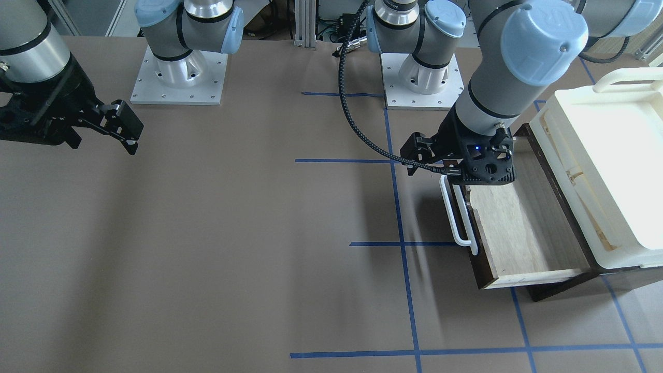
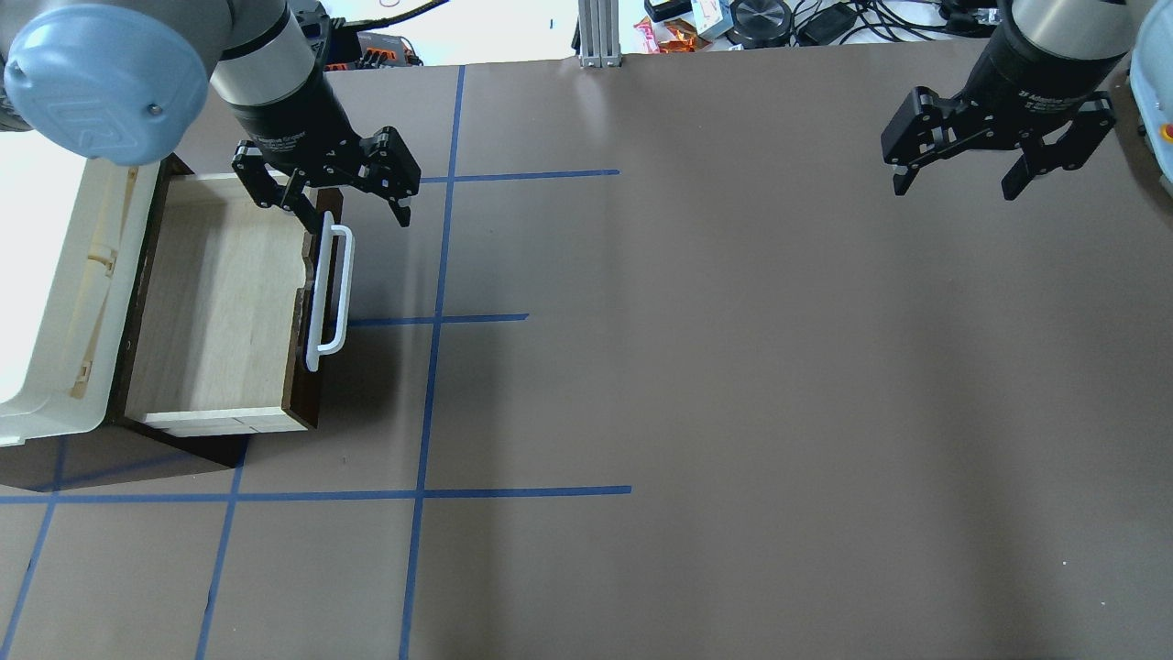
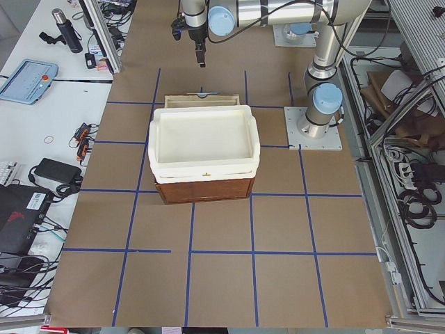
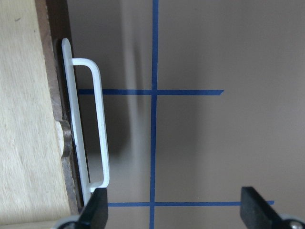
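Note:
A wooden drawer [image 2: 220,308] stands pulled out from the dark box, empty, its white handle [image 2: 341,286] on the outer front. My gripper [image 2: 349,222] hangs above the far end of that drawer front and handle, fingers apart with nothing seen between them. In the left wrist view its two fingertips [image 4: 174,207] frame bare taped floor to the right of the handle [image 4: 102,133]. A white tray [image 3: 204,139] sits on top of the box.
A second arm [image 2: 995,137] hangs over the right of the top view. Other arm bases [image 1: 177,93] stand along the back. The floor beside the drawer front is clear.

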